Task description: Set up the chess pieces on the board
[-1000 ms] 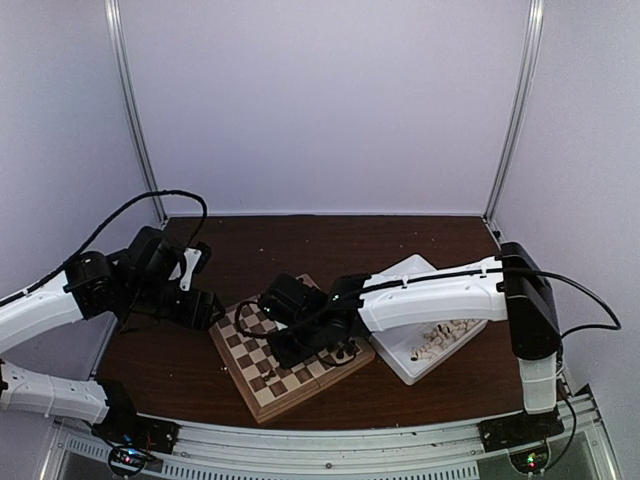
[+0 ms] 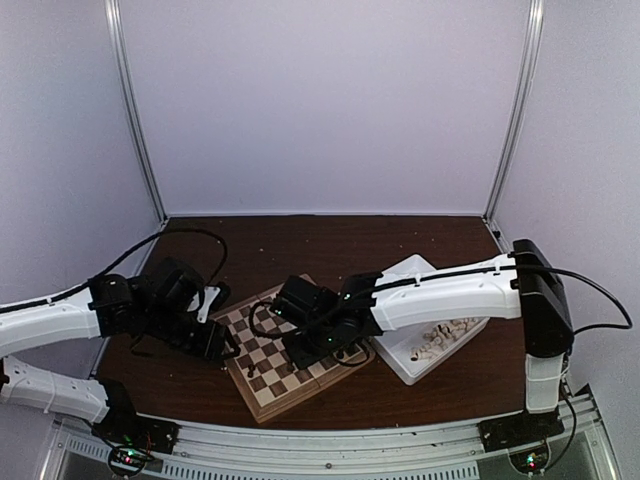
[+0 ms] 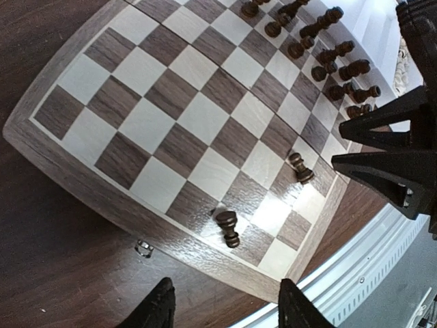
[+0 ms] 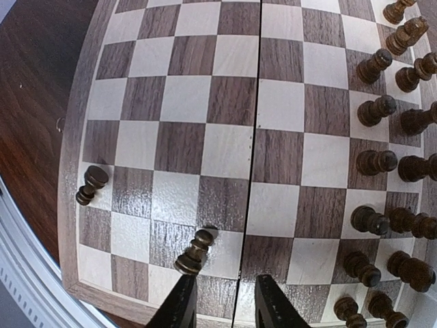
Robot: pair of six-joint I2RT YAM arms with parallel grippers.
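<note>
On the wooden chessboard (image 2: 260,395), two dark pieces lie on their sides, one (image 3: 228,225) near the edge, another (image 3: 301,169) nearer the middle of that side. Several dark pieces (image 4: 375,162) stand in rows along the far side. My left gripper is open, empty, above the board's edge near the first lying piece. My right gripper is part open and empty over the board, near the second lying piece; its black fingers also show at the right of the left wrist view.
A white tray (image 2: 410,365) with light pieces (image 2: 440,338) lies right of the board, partly under the right arm. Both arms crowd over the board. The back of the dark table (image 2: 250,245) is clear.
My left arm has moved right and down toward the board. My right arm has shifted slightly to the right over it.
</note>
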